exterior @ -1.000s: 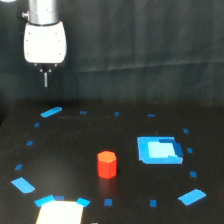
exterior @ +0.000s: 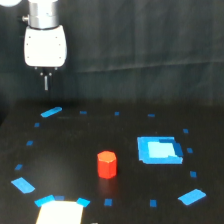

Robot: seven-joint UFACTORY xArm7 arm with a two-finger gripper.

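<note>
A red block (exterior: 107,164) with a six-sided top stands upright on the dark table, near the middle of the camera view. To its right lies a blue square outline (exterior: 143,152) with a white patch (exterior: 161,150) inside. My gripper (exterior: 45,85) hangs at the upper left under the white arm end, well away from the block and not touching it. Its fingers are too small here to show whether they are apart, and no object is visible at them.
A pale object (exterior: 60,213) sits at the bottom edge, left of centre. Longer blue strips (exterior: 23,185) and several small blue marks lie flat on the table. Dark curtain (exterior: 140,50) hangs behind. Between block and blue square the surface is clear.
The arm end with my gripper has come down slightly at the upper left. The red block and the blue square have stayed in place.
</note>
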